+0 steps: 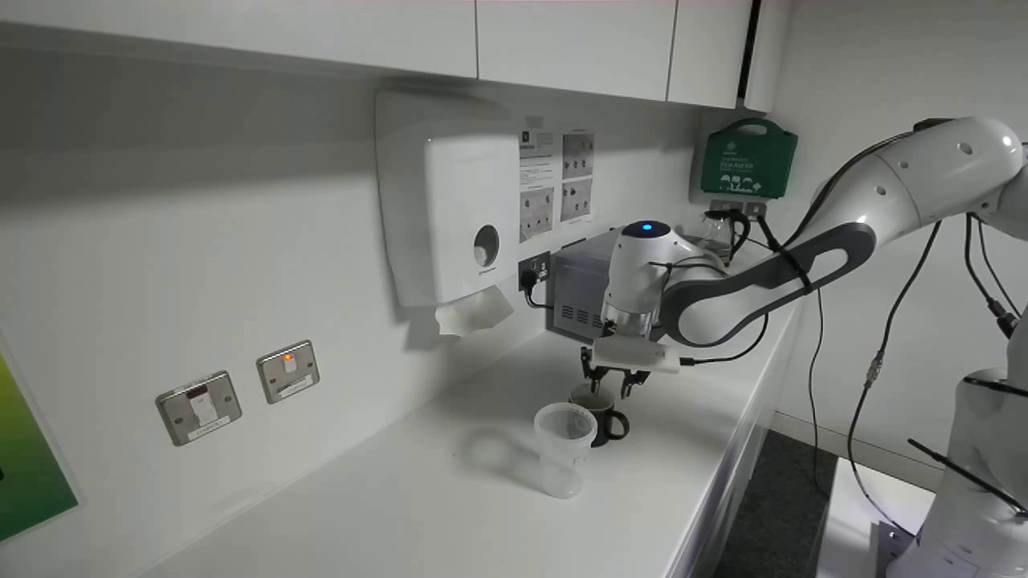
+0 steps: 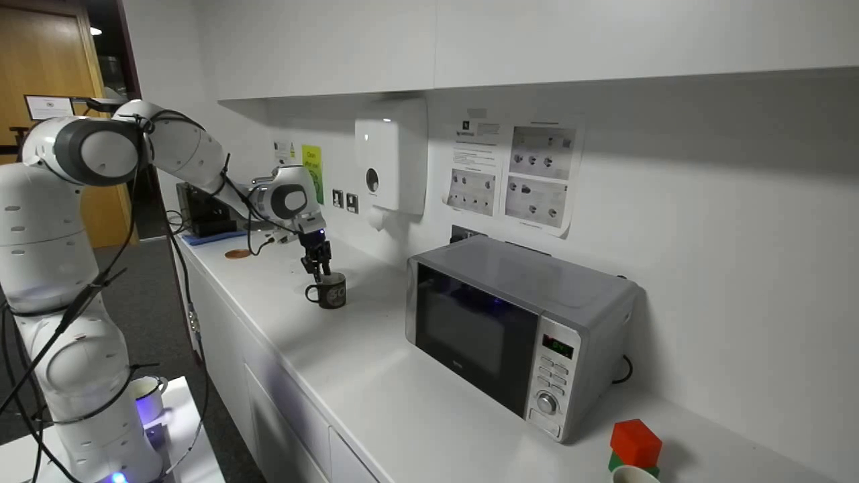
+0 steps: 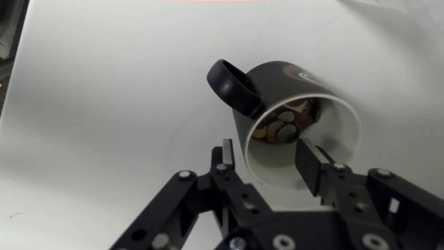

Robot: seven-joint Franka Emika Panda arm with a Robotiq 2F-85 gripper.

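A dark mug (image 1: 604,424) with a black handle stands on the counter behind a clear plastic tub (image 1: 564,457). Several coins (image 3: 286,125) lie inside the mug, seen past its pale rim in the wrist view. My gripper (image 1: 611,390) is right above the mug, pointing down, its two fingers spread apart. In the wrist view, one finger (image 3: 228,153) appears outside the rim and the other finger (image 3: 308,166) shows across the mouth. Nothing is clamped between them. Whether either finger touches the mug cannot be told.
A grey microwave (image 2: 515,298) stands on the counter against the wall. A red block (image 2: 636,443) sits on something green at the near right end. A paper towel dispenser (image 1: 448,193) hangs on the wall. The counter's front edge is clear.
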